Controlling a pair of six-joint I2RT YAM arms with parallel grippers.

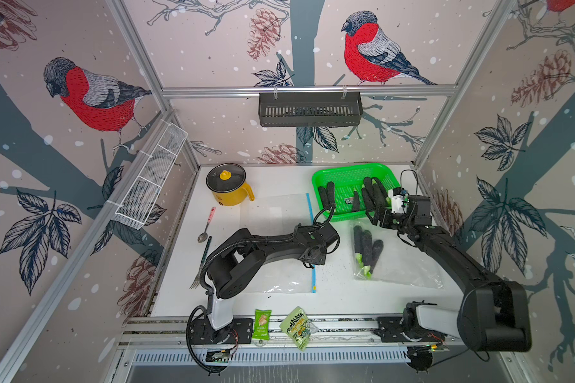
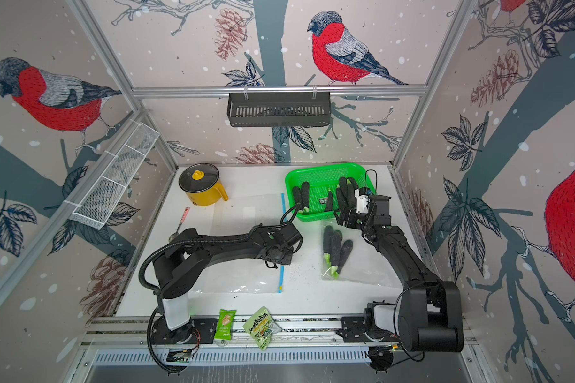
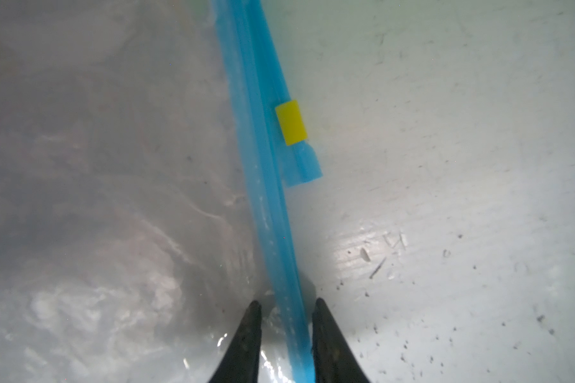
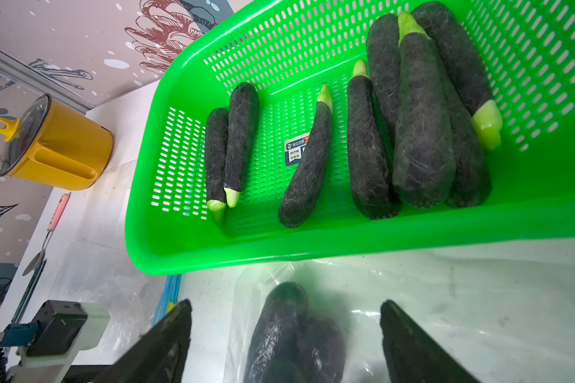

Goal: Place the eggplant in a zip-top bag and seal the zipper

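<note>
A clear zip top bag (image 3: 121,255) lies flat with its blue zipper (image 3: 268,223) running lengthwise; a yellow tab (image 3: 292,122) sits near one end of the strip. My left gripper is open, one finger on either side of the blue strip, with gaps showing. Against the front of the green basket, a second clear bag (image 1: 409,261) holds several dark eggplants (image 1: 366,252). Over that bag and facing the basket, my right gripper stands open with nothing between its fingers. More eggplants (image 4: 421,127) lie in the basket.
The green basket (image 4: 338,245) stands at the back right. A yellow pot (image 1: 228,185), a spoon (image 1: 207,223) and a dark-handled utensil (image 1: 207,250) are at the left. Snack packets (image 1: 262,324) lie at the front edge. Bare table shows between the two bags.
</note>
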